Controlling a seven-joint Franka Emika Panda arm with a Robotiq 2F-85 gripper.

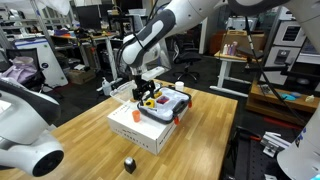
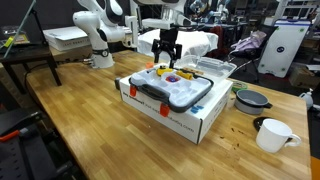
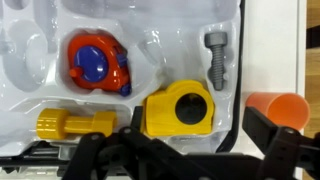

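My gripper stands open above a grey tray [image 3: 178, 18], its dark fingers to either side of a yellow toy [image 3: 160, 118] with a black disc. Whether they touch it cannot be told. Left of it in the wrist view are a red toy tape measure [image 3: 108, 58] with a blue centre and a yellow dumbbell-shaped piece [image 3: 72, 125]. A grey screw [image 3: 217, 58] lies at the upper right of the tray. In exterior view 2 the gripper [image 2: 165, 55] hangs over the tray's far side.
The tray rests on a white box [image 1: 150, 136]. An orange cup [image 3: 280, 108] stands beside the tray's edge. A white mug [image 2: 275, 134], a dark pot [image 2: 250, 101] and a clear container [image 2: 206, 66] stand nearby. The wooden table's front left is clear.
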